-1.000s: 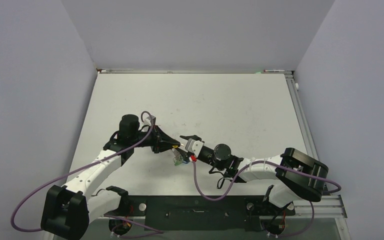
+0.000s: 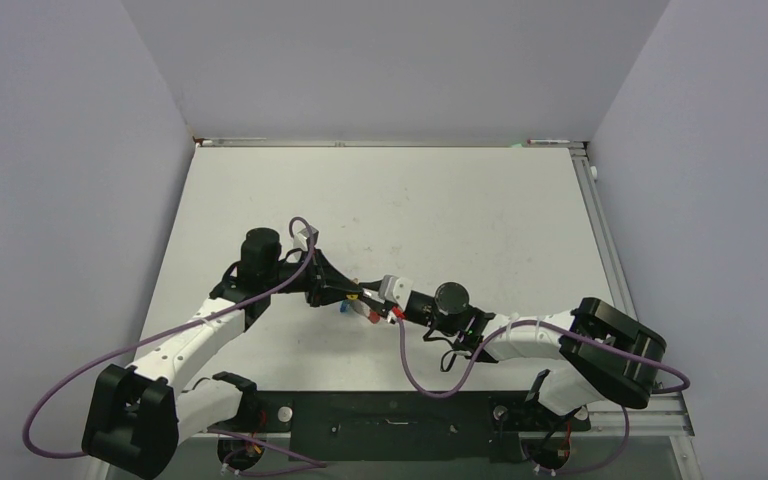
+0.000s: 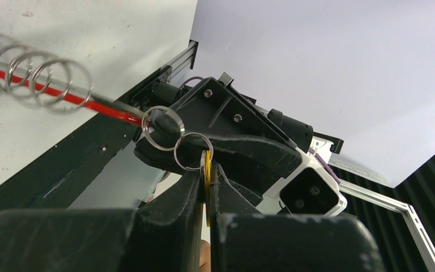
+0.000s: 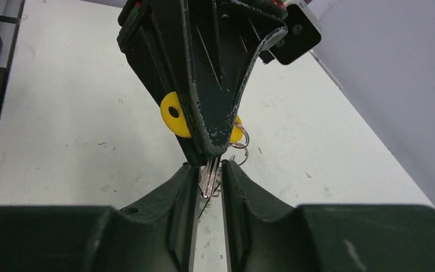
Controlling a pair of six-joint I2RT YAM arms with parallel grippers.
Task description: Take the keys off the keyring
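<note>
My two grippers meet over the middle of the table. In the left wrist view, my left gripper is shut on a yellow key (image 3: 208,160) held edge-on, with a keyring (image 3: 193,134) through it and a chain of linked rings (image 3: 62,62) hanging off toward a red, blurred piece (image 3: 113,111). In the right wrist view, the yellow key (image 4: 175,119) shows between the left fingers, its silver blade (image 4: 209,178) pointing down between the fingertips of my right gripper, which are slightly apart around it.
The white table (image 2: 380,190) is clear behind and to both sides of the grippers. Grey walls surround it, and a dark strip (image 2: 390,425) runs along the front edge.
My right gripper has shifted slightly right away from my left one over the last second. The hanging bunch has swung, with red now showing beneath it. The left arm has barely moved.
</note>
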